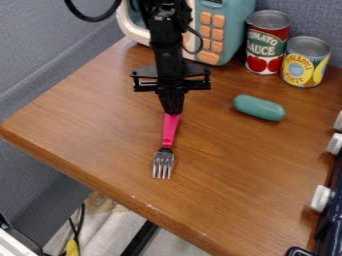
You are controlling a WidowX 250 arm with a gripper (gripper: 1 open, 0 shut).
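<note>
My black gripper [171, 100] is low over the wooden table [87, 130], its fingers drawn together at the upper end of a pink-handled fork [167, 150]. The fork's metal tines point toward the front edge. Whether the handle is pinched between the fingertips is hard to see exactly, but it disappears beneath them.
A teal cylinder [258, 107] lies to the right. Two cans [266, 45] stand at the back right, with a teal toy appliance [214, 25] behind the arm. A dark appliance [327, 215] borders the right. The left of the table is clear.
</note>
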